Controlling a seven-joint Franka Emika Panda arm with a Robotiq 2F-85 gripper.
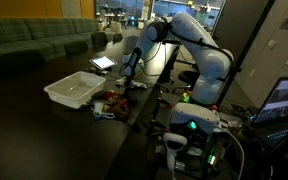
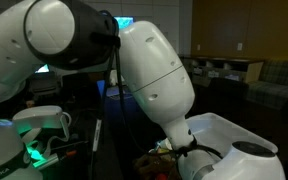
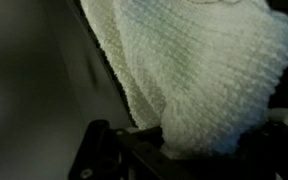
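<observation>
A white, ribbed towel-like cloth (image 3: 199,65) fills much of the wrist view. Its bunched lower part sits between the fingers of my gripper, which is shut on it. The rest of the cloth spreads away from the fingers over a dark surface. In exterior view 1 the gripper (image 1: 130,84) is low over the table, to the right of a white tub (image 1: 74,92); the cloth is too small to make out clearly there. The arm hides the gripper in exterior view 2.
A dark and reddish pile of items (image 1: 111,106) lies just right of the tub. A white-screened tablet (image 1: 108,59) stands farther back. Chairs and a couch line the far side. The table's left front is bare.
</observation>
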